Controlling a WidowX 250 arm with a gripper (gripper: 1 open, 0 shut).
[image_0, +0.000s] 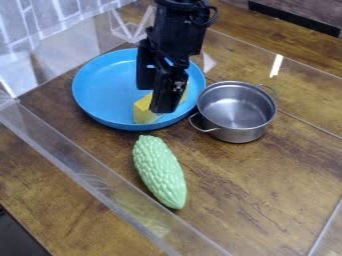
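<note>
My black gripper (166, 85) hangs from the top of the view over a blue plate (100, 90), its fingers apart above a yellow object (143, 113) on the plate, which it partly hides. Whether the fingers touch that object cannot be told. A green bumpy vegetable, like a bitter melon (159, 172), lies on the wooden table in front of the plate.
A steel pot (238, 110) with two handles stands right of the plate. A clear plastic edge (94, 180) runs along the left and front. The table (267, 190) is bare at the right and front right.
</note>
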